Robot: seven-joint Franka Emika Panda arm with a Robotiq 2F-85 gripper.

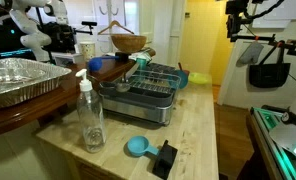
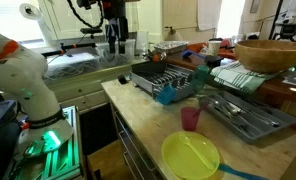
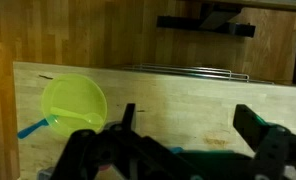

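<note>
My gripper stands open in the wrist view, its two fingers wide apart with nothing between them. It hangs high near the counter's front edge, clear of everything, at the top right of exterior view 1 and top left of exterior view 2 (image 2: 116,46). A yellow-green plate (image 2: 178,163) lies on the wooden counter with a pale green utensil (image 2: 200,152) across it. Behind it stands a dark red cup (image 2: 191,119). A blue cup (image 2: 166,95) is close to the black dish rack (image 1: 138,101).
A soap bottle (image 1: 90,118), a blue scoop (image 1: 139,146) and a black object (image 1: 165,160) occupy the counter's other end. A grey utensil tray (image 2: 253,122) and wooden bowl (image 2: 272,52) lie toward the back. Bare counter (image 1: 193,130) runs along the front.
</note>
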